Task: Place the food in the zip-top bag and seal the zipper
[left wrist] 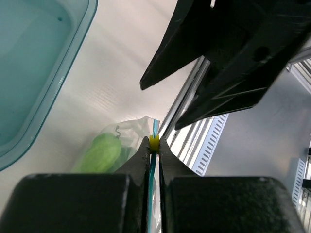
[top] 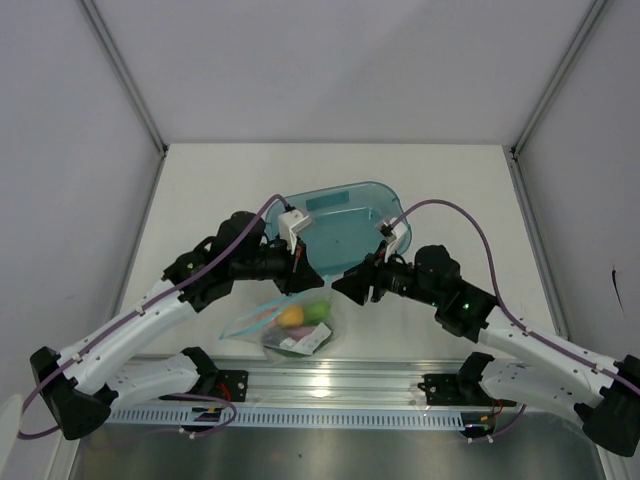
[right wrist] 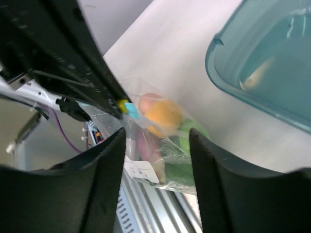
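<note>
The zip bag (top: pixel 290 335) holds an orange item (right wrist: pixel 163 115), a green item (left wrist: pixel 99 153) and pinkish items, and lies at the table's front edge. My left gripper is shut on the yellow slider and blue zipper strip at the bag's top. My right gripper (top: pixel 355 290) is just to the right, part open, its fingers apart above the bag with nothing seen between them. In the left wrist view its black fingertips (left wrist: pixel 150 75) hang over the zipper end.
A teal bin (top: pixel 335 235) stands behind both grippers. The table (top: pixel 200 175) is clear at the back and sides. A metal rail (top: pixel 320 370) runs along the front edge.
</note>
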